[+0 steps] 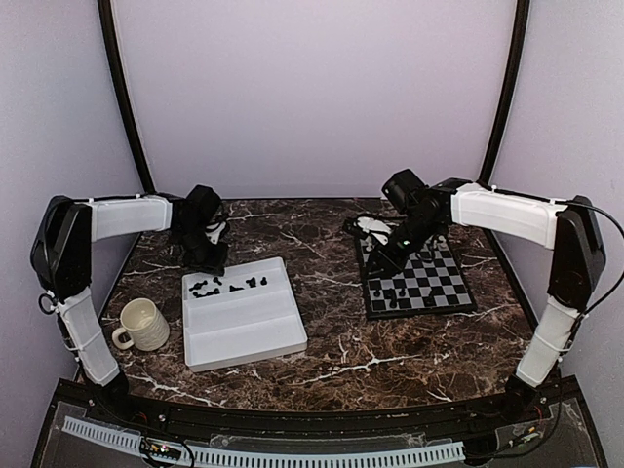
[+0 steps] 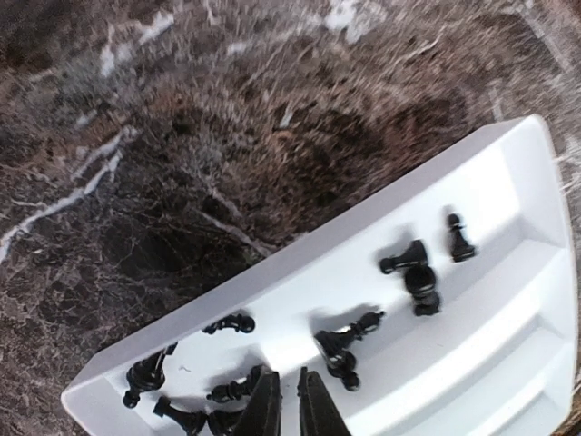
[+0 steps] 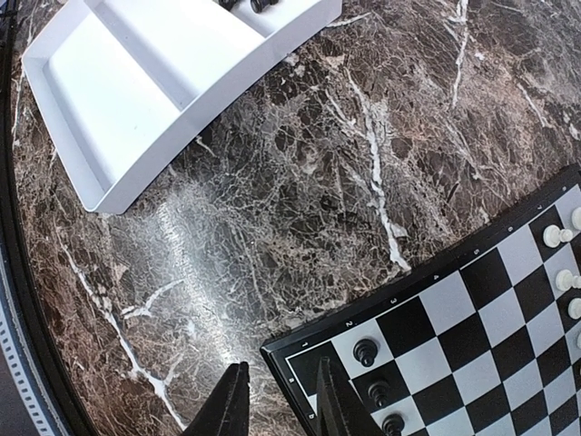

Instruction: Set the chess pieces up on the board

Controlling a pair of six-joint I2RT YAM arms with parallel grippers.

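A white tray (image 1: 244,331) at left holds black pieces in its back compartment, among them a small piece (image 2: 458,238). My left gripper is above that compartment, its fingers close together; whether a piece is between them is hard to see. My right gripper hangs over the near-left corner of the chessboard (image 3: 486,354), fingers apart, nothing visible between them. Black pieces (image 3: 365,352) stand along the board's edge; white pieces (image 3: 551,236) are along its far side.
A white mug (image 1: 144,327) stands left of the tray. The marble table is clear between tray and board and in front of the board.
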